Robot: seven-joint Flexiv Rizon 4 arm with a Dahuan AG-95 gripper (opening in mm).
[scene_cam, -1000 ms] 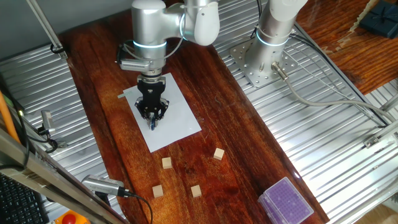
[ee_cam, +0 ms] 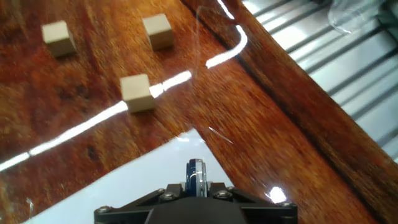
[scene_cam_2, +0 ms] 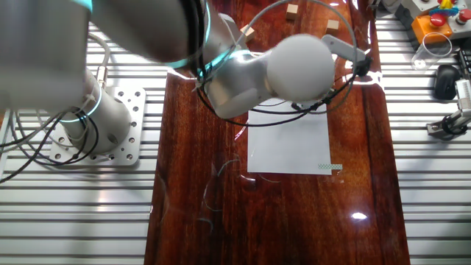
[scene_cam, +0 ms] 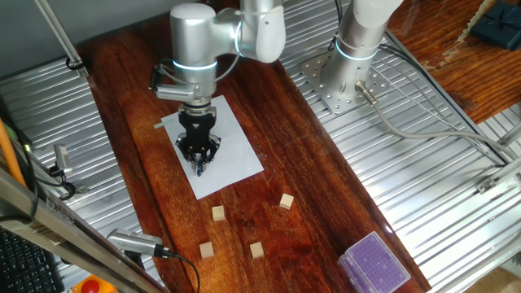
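Observation:
My gripper [scene_cam: 199,163] is over the white sheet of paper [scene_cam: 236,159], pointing down and shut on a slim, shiny dark blue object that looks like a pen [scene_cam: 199,170]. In the wrist view the pen-like object [ee_cam: 196,177] stands between the fingers, in front of the paper [ee_cam: 124,193]. Whether its tip touches the sheet is hidden. I can make out no clear marks on the paper. From the second exterior view, the arm covers the gripper and part of the sheet [scene_cam_2: 287,151].
Several wooden cubes lie beyond the paper, the nearest one [scene_cam: 218,213] close to its edge. A purple box [scene_cam: 375,264] stands at the table's corner. A camera [scene_cam: 135,242] is mounted at the table's side. Bare wood [scene_cam_2: 221,213] extends on the sheet's other side.
My gripper shifted slightly over the paper, still holding the pen-like object. The cubes, the paper and the box have not moved.

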